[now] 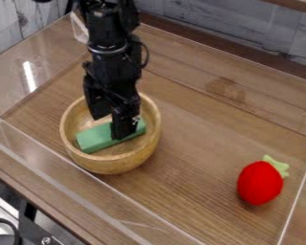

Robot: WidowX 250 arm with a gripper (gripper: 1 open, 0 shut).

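Note:
My black gripper (107, 107) reaches down from the top into a wooden bowl (141, 156), its fingertips just over or beside a green block (102, 140) lying in the bowl. It stands open; whether it touches the block is hard to tell. The arm hides part of the bowl's back.
A red tomato-like object (259, 184) with a pale green top rests at the lower right. The wooden table (220, 96) is clear across the middle and upper right. A black cable or ring shows at the bottom left corner.

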